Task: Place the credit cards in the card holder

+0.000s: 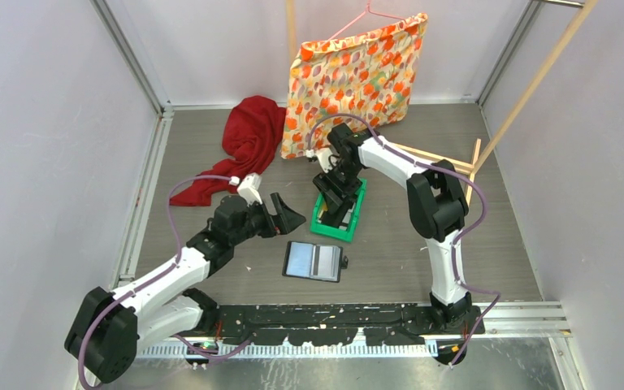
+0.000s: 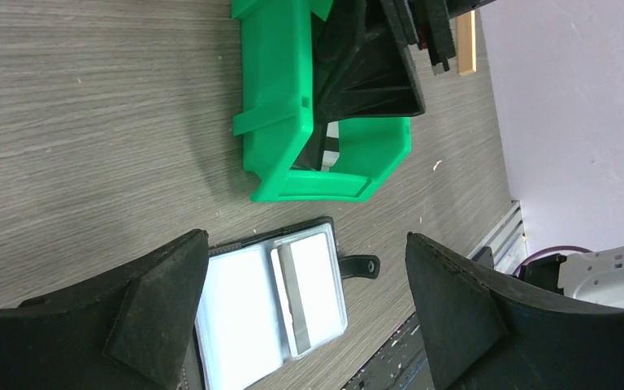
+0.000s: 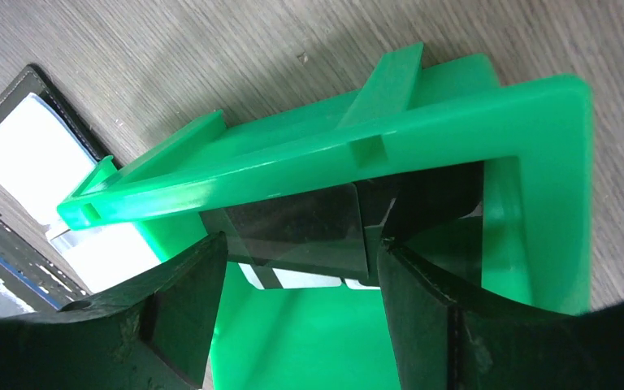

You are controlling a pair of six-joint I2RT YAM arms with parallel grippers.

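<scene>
The green bin (image 1: pixel 353 218) holds several dark and white cards (image 3: pixel 292 227). My right gripper reaches into it, fingers apart over the dark cards; whether it grips one is not clear. The card holder (image 1: pixel 312 262), an open dark wallet with clear sleeves and a tab, lies in front of the bin. My left gripper stands open with nothing between its fingers, left of the bin and above the holder's back-left.
A red cloth (image 1: pixel 248 142) lies at the back left. A patterned cloth (image 1: pixel 349 81) hangs at the back, with wooden bars (image 1: pixel 475 158) to its right. Table areas left and right of the holder are clear.
</scene>
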